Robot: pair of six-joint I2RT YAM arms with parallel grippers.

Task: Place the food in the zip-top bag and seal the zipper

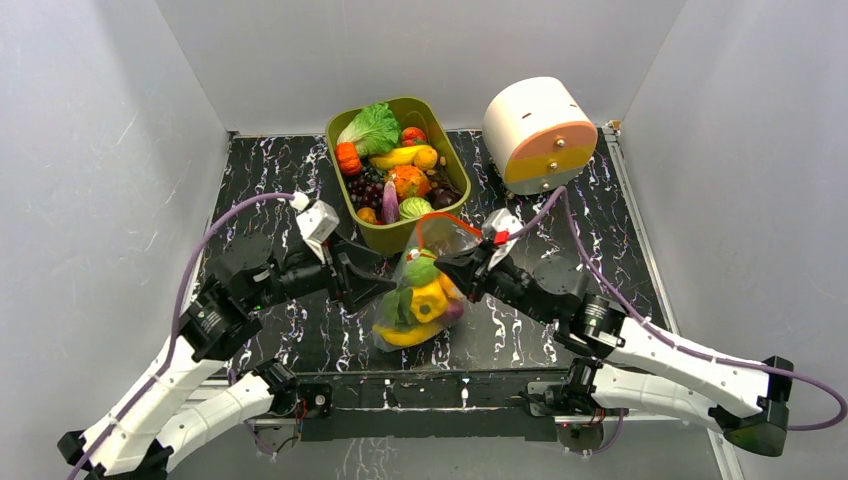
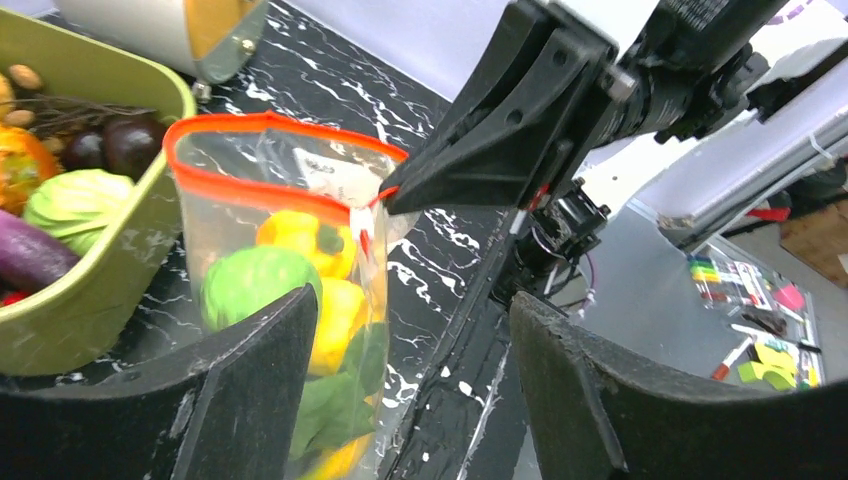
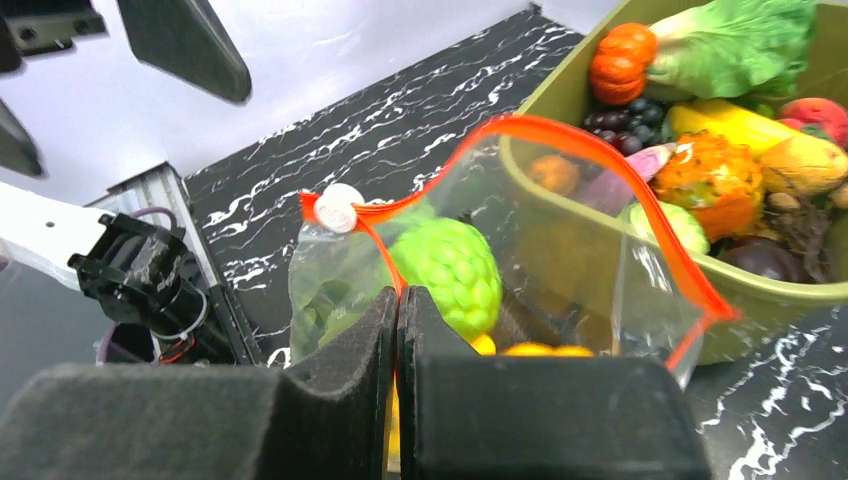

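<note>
The zip bag with orange rim stands upright holding green produce, yellow peppers and leaves; its mouth is open. My right gripper is shut on the bag's edge at the zipper, by the white slider. My left gripper is open, just left of the bag, nothing between its fingers.
A green bin full of produce stands behind the bag. A white cylindrical box sits at back right. Bare marbled table lies to either side; grey walls surround it.
</note>
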